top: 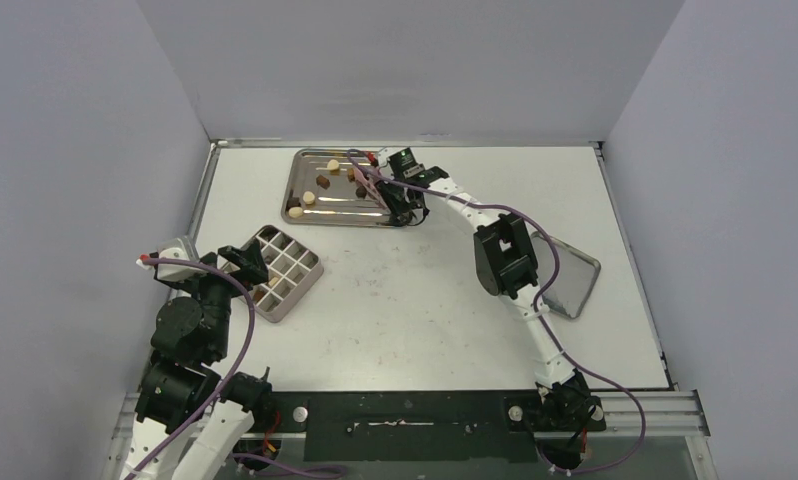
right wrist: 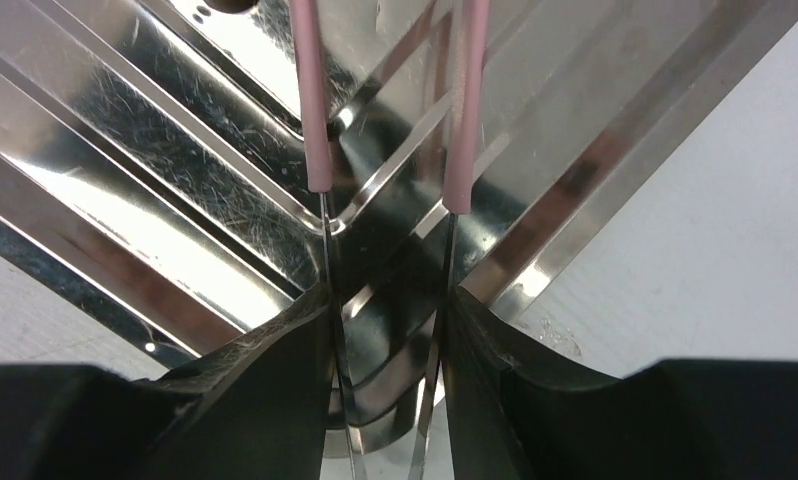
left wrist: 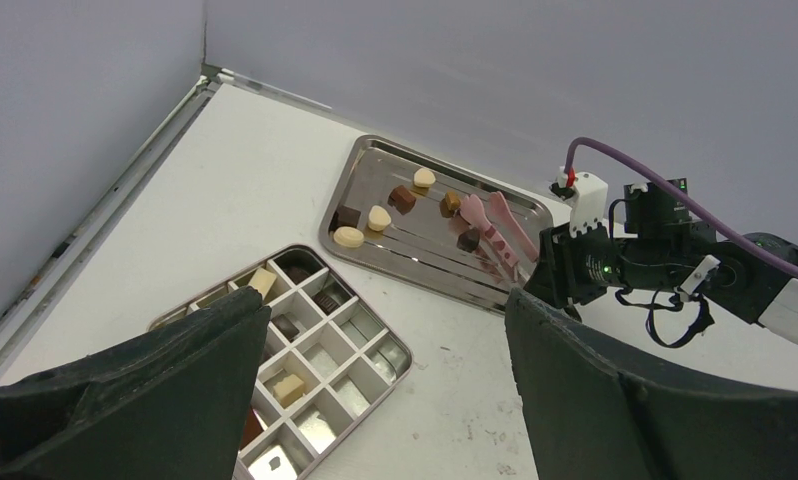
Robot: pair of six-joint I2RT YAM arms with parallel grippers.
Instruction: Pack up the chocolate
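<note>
A steel tray (top: 327,210) at the back holds brown and cream chocolates, among them a brown piece (left wrist: 402,198) and a cream piece (left wrist: 379,218). Over its right part, my right gripper holds pink-tipped tongs (right wrist: 313,120), their two arms apart over bare steel; the gripper is part open. The divided box (top: 305,290) at left centre has chocolates in some compartments. My left gripper hangs over the left part of the box.
An empty steel tray (top: 573,280) lies at the right, partly behind the right arm. The middle of the white table is clear. Walls border the table at back, left and right.
</note>
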